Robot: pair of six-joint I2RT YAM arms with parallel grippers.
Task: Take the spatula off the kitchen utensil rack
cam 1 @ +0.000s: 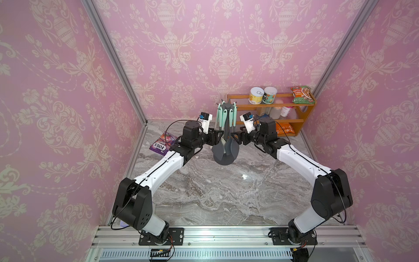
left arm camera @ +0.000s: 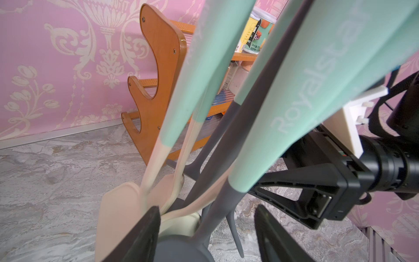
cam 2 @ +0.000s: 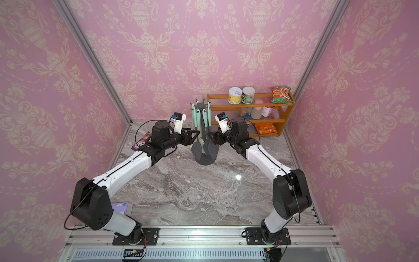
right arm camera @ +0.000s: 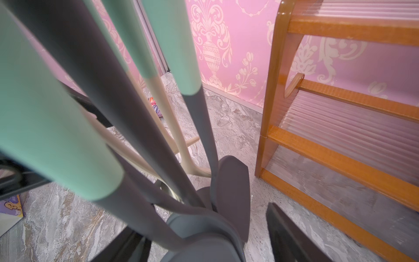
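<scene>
A utensil rack [cam 1: 224,159] stands at the middle of the counter, hung with several mint-handled utensils [cam 2: 205,115] with grey or cream heads. A grey spatula head [right arm camera: 233,192] shows in the right wrist view and cream heads in the left. My left gripper is at the rack's left side, fingers apart around lower handle shafts, not visibly closed on any. My right gripper faces it from the right, fingers apart, grey shafts and heads between and beyond them. Whether either touches a utensil cannot be told.
A wooden shelf [cam 1: 301,118] with cans and packets stands behind at the right, close to the rack. A purple packet [cam 1: 161,144] lies at the back left. The front of the counter [cam 2: 196,192] is clear except for a purple box at the left.
</scene>
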